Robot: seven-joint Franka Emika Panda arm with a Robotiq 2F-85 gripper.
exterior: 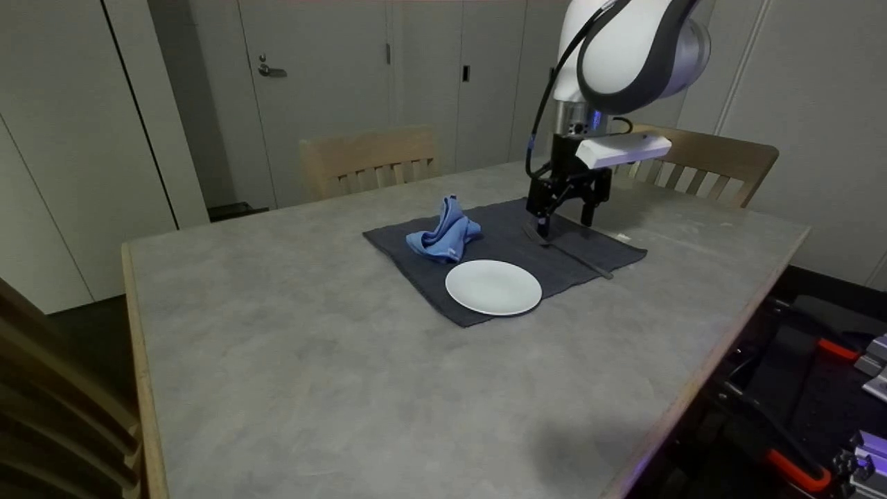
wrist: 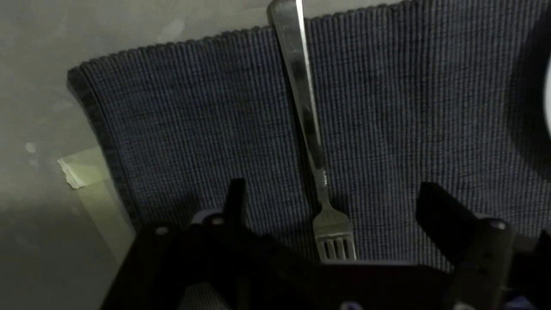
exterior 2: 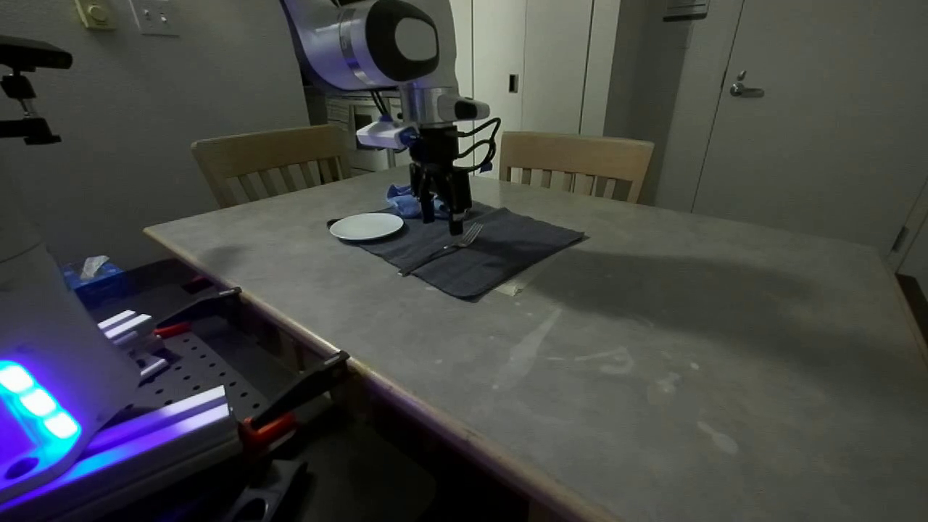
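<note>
A silver fork (wrist: 305,111) lies flat on the dark blue-grey placemat (wrist: 217,113), its handle end reaching past the mat's edge in the wrist view. My gripper is open above it, the fingers on either side of the fork's neck with clear space to both. In exterior view 2 the fingertips of the gripper (exterior 2: 441,225) hang over the mat near the fork's tines (exterior 2: 470,235). A white plate (exterior: 493,287) sits at one edge of the mat. A crumpled blue cloth (exterior: 446,233) rests on the mat beyond the plate.
Most of the grey table (exterior: 316,366) is bare. Wooden chairs (exterior: 370,159) stand along its far side. A piece of pale tape (wrist: 88,168) sticks to the table beside the mat. Clamps (exterior 2: 296,396) grip the table's edge near the robot's base.
</note>
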